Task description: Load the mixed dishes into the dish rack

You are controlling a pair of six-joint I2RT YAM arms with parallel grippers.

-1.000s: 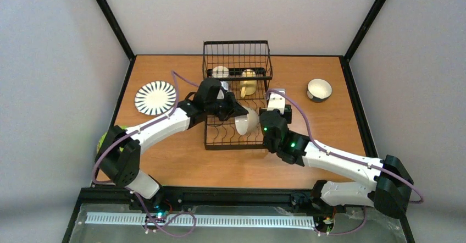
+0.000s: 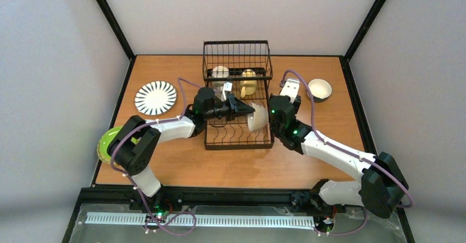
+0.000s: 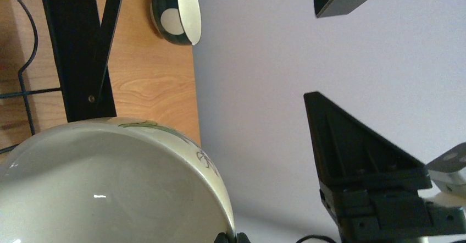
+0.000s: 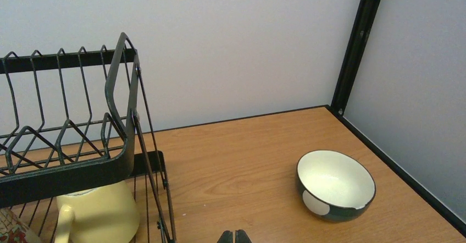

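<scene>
A white bowl [image 2: 258,117] hangs tilted over the right side of the black dish rack [image 2: 238,147], my left gripper [image 2: 251,110] shut on its rim. Up close in the left wrist view, the bowl [image 3: 110,188] fills the lower left, its edge pinched between the fingertips. My right gripper is shut, with nothing visible between its tips. On the table at right sits a dark green bowl [image 4: 336,185], white inside. Inside the rack are a yellow mug [image 2: 248,83] and a white cup [image 2: 220,73].
A striped plate [image 2: 155,98] lies left of the rack. Partly under the left arm is a green dish [image 2: 106,145]. The right arm stands close beside the rack's right edge. Bare table lies in front of the rack.
The white bowl has travelled right with my left gripper. My right arm has shifted right, away from the rack. The bowl at right looks unmoved.
</scene>
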